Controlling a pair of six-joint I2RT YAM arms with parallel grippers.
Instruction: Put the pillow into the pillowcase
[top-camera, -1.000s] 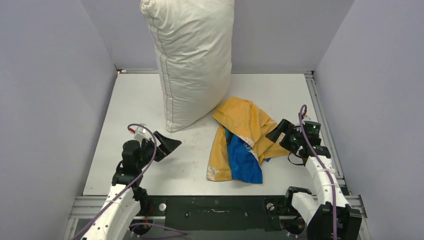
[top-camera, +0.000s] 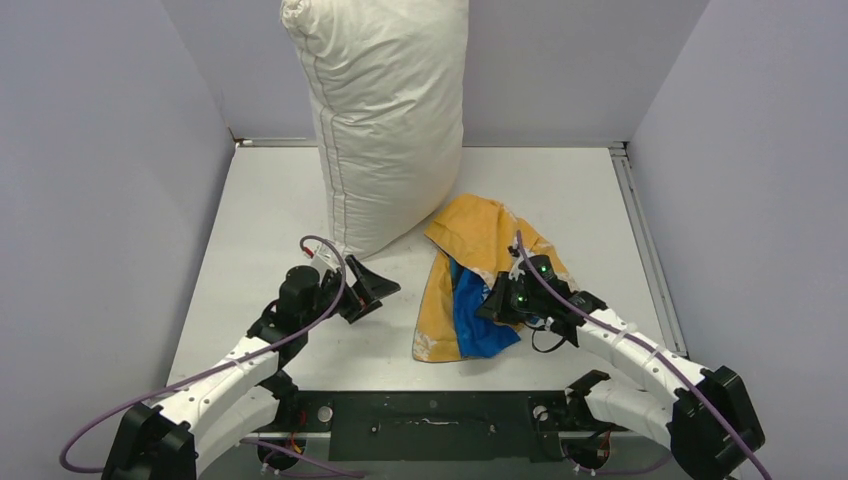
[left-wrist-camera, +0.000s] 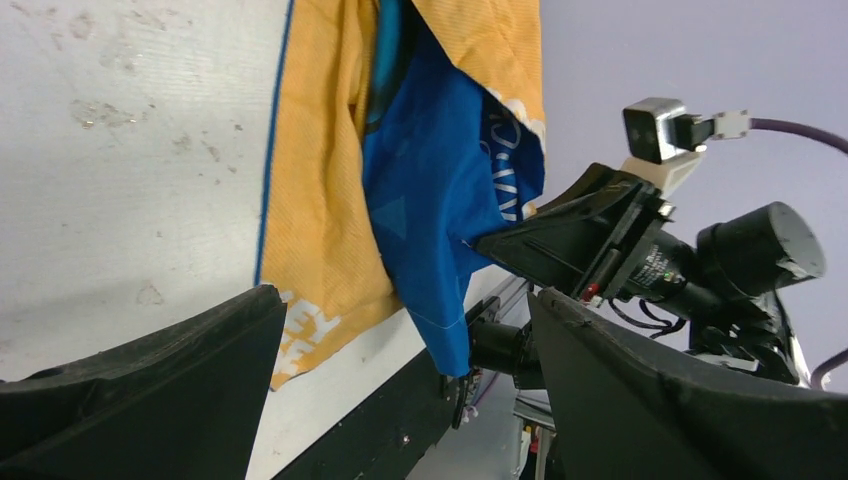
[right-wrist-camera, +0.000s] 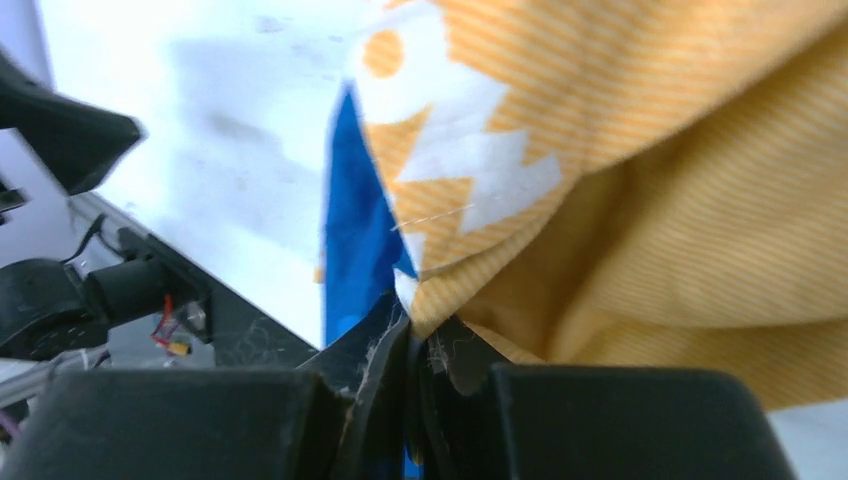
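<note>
A yellow-and-blue pillowcase lies crumpled on the middle right of the table, its blue inside showing along the open front part. My right gripper is shut on the pillowcase's edge; in the right wrist view the gathered cloth runs down between its fingers. My left gripper stands open just left of the pillowcase, nothing between its fingers. A large white pillow stands at the back, behind the pillowcase and left of it.
Bare white tabletop is free on the left and at the back right. Grey walls enclose both sides and the back; a dark panel runs along the front edge.
My right gripper has moved left over the pillowcase and shut on its edge, shifting the blue part slightly. My left gripper has moved rightward, toward the pillowcase.
</note>
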